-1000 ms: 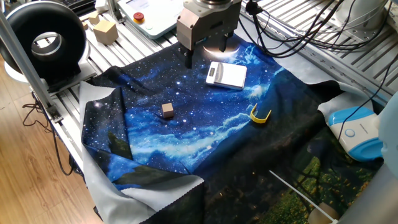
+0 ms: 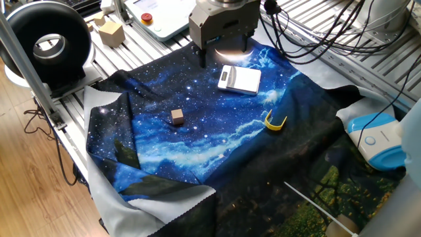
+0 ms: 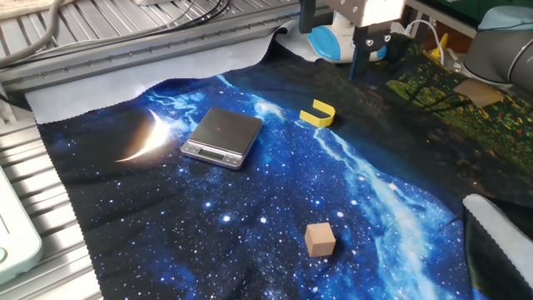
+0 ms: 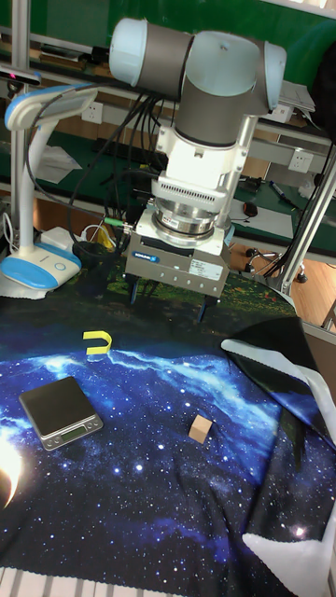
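My gripper [image 4: 167, 311] hangs above the cloth with its two dark fingers spread wide, nothing between them. In exterior view 1 its body covers part of the table's far side. A small wooden cube [image 2: 177, 117] rests on the starry blue cloth, well apart from the gripper; exterior view 2 has the same cube [image 3: 320, 239] toward the front. The digital scale [image 3: 222, 137] lies on the cloth with its dark plate bare. A yellow U-shaped piece [image 3: 318, 114] sits to the right of the scale, apart from it and from the cube.
A blue-and-white device [image 2: 375, 142] stands at the cloth's right side. Folded cloth [image 2: 131, 204] bunches up at the near left. Loose wooden blocks [image 2: 112, 34], a black ring-shaped object [image 2: 49, 43] and a red button [image 2: 147, 18] are outside the cloth. Open cloth surrounds the cube.
In exterior view 1 my gripper has drifted slightly to the right, and its right finger shows more clearly. The cube, scale and yellow piece have stayed in place.
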